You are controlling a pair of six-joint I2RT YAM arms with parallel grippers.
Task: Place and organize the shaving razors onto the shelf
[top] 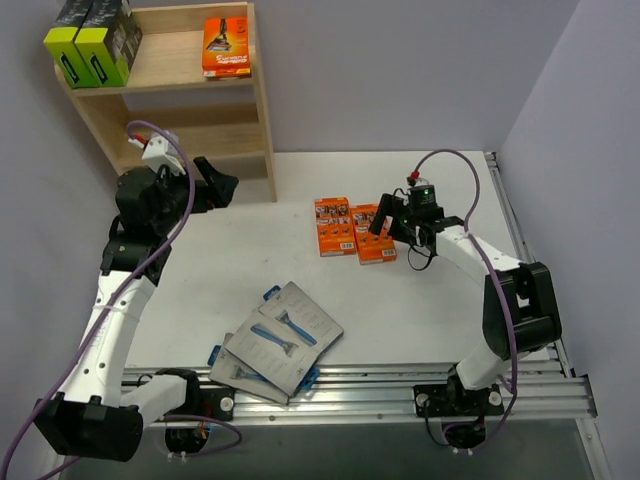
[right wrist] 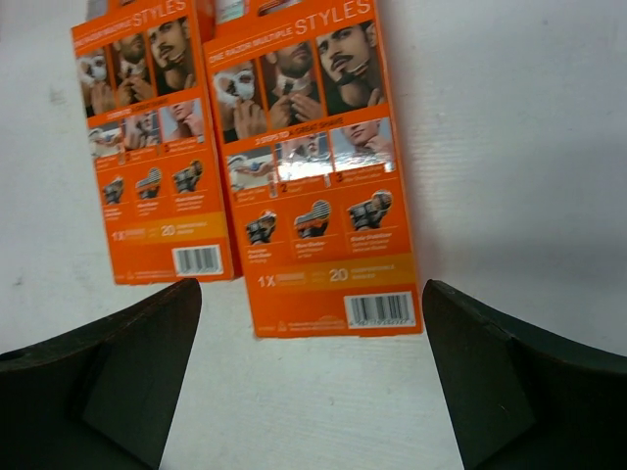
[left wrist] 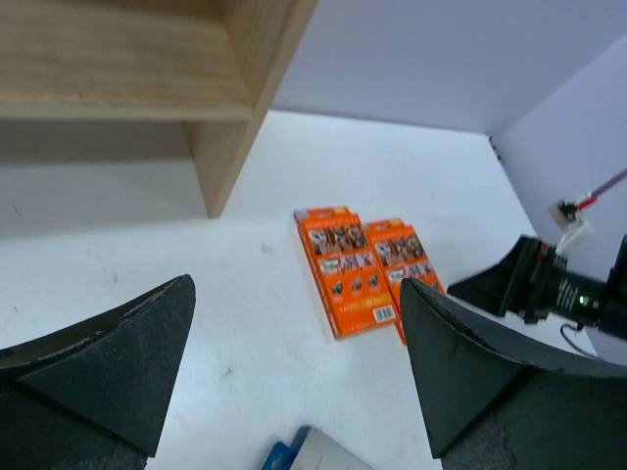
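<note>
Two orange razor boxes lie flat side by side on the white table: the left box (top: 335,227) and the right box (top: 374,240). One more orange box (top: 225,46) stands on the upper shelf at its right end. My right gripper is open above the near end of the right box (right wrist: 318,196), with nothing held; the left box (right wrist: 147,147) lies just beyond one finger. My left gripper (top: 220,185) hangs open and empty in front of the wooden shelf (top: 165,55), well away from the boxes on the table.
Two green-and-black boxes (top: 105,45) fill the upper shelf's left end; bare wood lies between them and the orange box. Grey flat packs with blue tools (top: 285,335) overlap at the table's front.
</note>
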